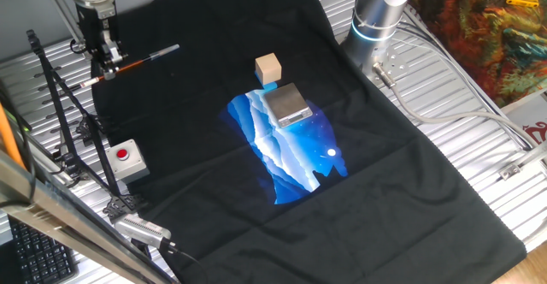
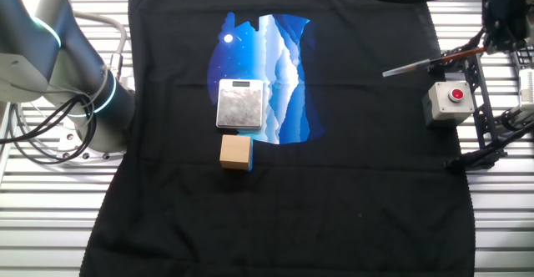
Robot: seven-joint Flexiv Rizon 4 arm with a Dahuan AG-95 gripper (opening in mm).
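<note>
At the upper left of exterior view 1 my gripper (image 1: 109, 73) points down, its fingers shut on a slender brush-like stick (image 1: 133, 65). The stick has a reddish-brown middle and a pale, clear-looking end that reaches over the black cloth (image 1: 205, 36). In exterior view 2 the gripper (image 2: 497, 47) is dark and partly cut off by the right edge, and the stick (image 2: 407, 67) extends leftward from it. A silver scale (image 1: 287, 103) lies on a blue-and-white printed picture (image 1: 282, 160). Beside the scale stands a tan block (image 1: 268, 67) with a blue side.
A grey box with a red button (image 1: 123, 156) stands by the cloth's left edge, near a black frame (image 1: 81, 113). The arm's base (image 1: 369, 40) is at the upper right. Much of the cloth is bare.
</note>
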